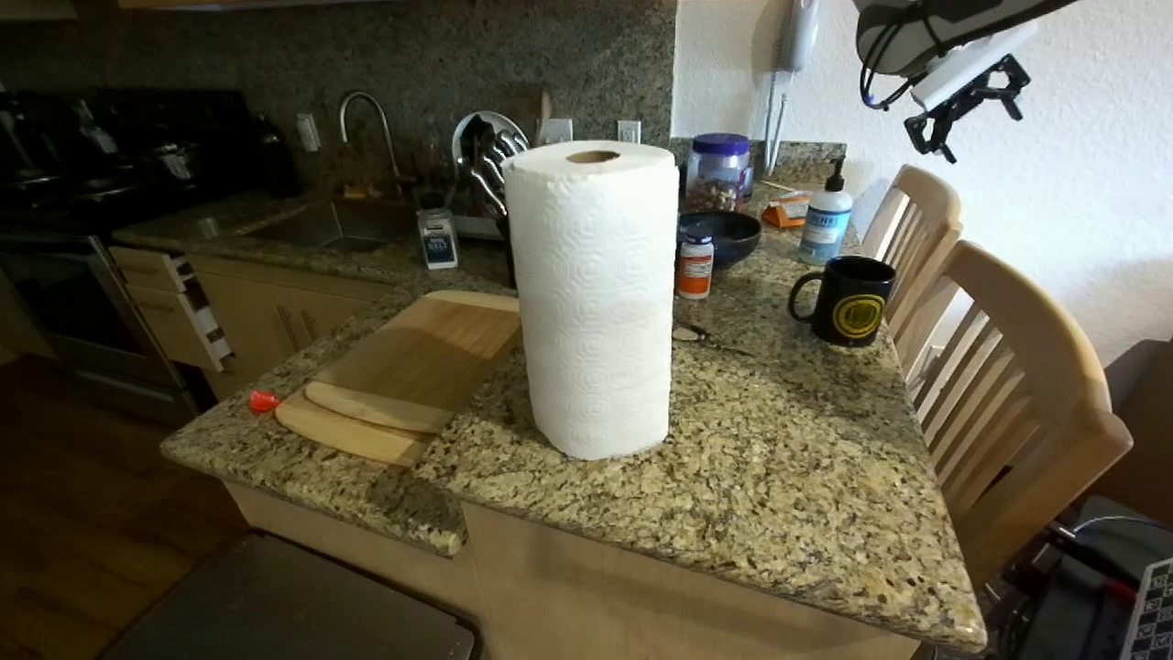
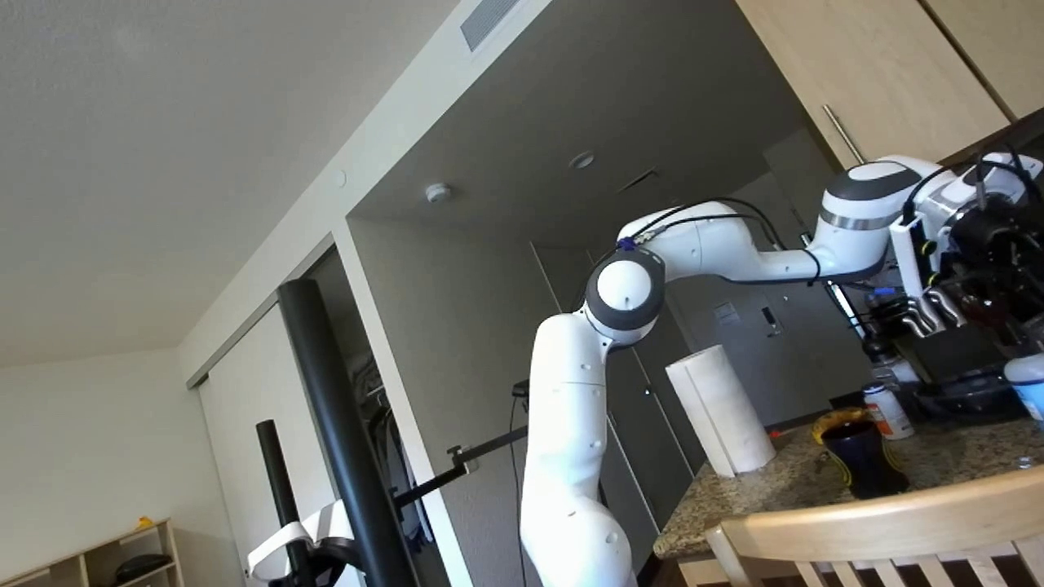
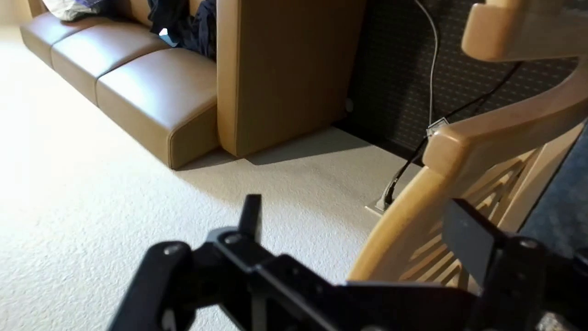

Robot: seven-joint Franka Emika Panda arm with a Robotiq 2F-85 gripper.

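Note:
My gripper (image 1: 981, 136) hangs high at the upper right in exterior view 1, above and beyond the chairs. In the wrist view its two fingers (image 3: 251, 218) stand wide apart, with wall, chair and a tan couch showing beyond them. Far from it, a white paper towel roll (image 1: 596, 308) stands upright on the granite counter (image 1: 770, 495). A black mug (image 1: 855, 302) with a yellow emblem is at the counter's right edge, its handle facing left. No object is in the fingers.
Wooden chairs (image 1: 1023, 374) line the counter's right side. Behind the roll are a white bottle (image 1: 695, 268), a dark bowl (image 1: 734, 236), a soap pump (image 1: 825, 225) and a purple-lidded jar (image 1: 719, 176). Cutting boards (image 1: 423, 352) lie at left. The front right counter is bare.

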